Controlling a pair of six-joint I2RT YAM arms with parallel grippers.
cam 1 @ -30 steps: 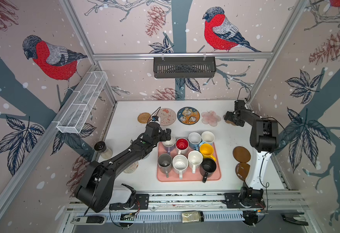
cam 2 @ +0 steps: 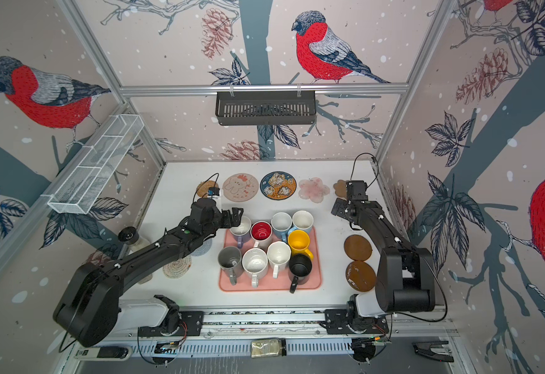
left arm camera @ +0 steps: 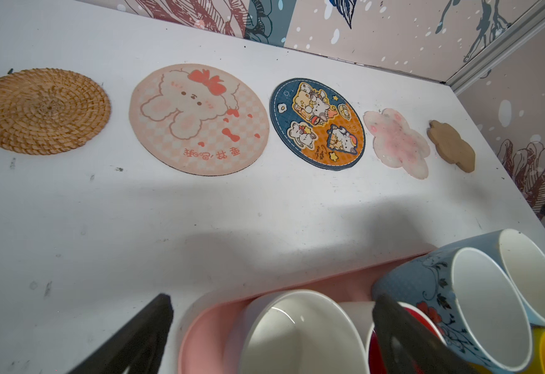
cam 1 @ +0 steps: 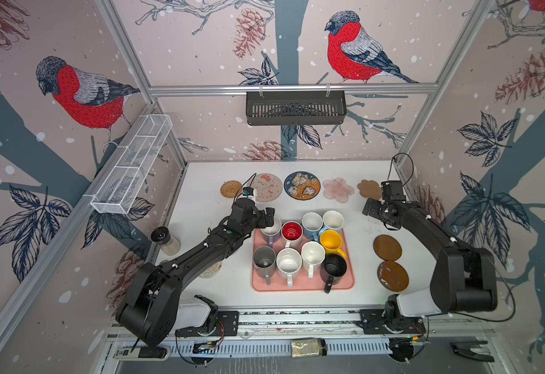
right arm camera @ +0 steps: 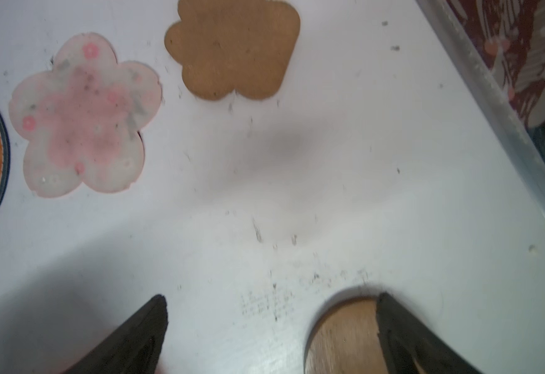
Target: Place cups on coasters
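Observation:
Several cups stand upright on a pink tray (cam 1: 303, 285) in the middle: red-lined (cam 1: 291, 233), yellow (cam 1: 330, 240), black (cam 1: 333, 266), grey (cam 1: 264, 260), plus white and blue ones. Coasters lie bare along the back: woven (left arm camera: 42, 111), bunny-print (left arm camera: 199, 119), dark blue patterned (left arm camera: 317, 123), pink flower (right arm camera: 85, 114) and brown (right arm camera: 234, 48). Two round brown coasters (cam 1: 387, 248) sit on the right. My left gripper is open by the white cup (left arm camera: 303, 336) at the tray's back left corner. Over bare table at the right, my right gripper stands open and empty.
A dark-lidded jar (cam 1: 170, 244) stands at the left edge. A pale woven coaster (cam 2: 177, 266) lies partly behind the left arm. White table shows free between tray and back coasters. A wire rack (cam 1: 132, 163) and a dark basket (cam 1: 295, 109) hang on the frame.
My right gripper has moved from above the brown back coaster toward the front and slightly right, its elbow swinging outward and forward. The left gripper and the cups look unchanged.

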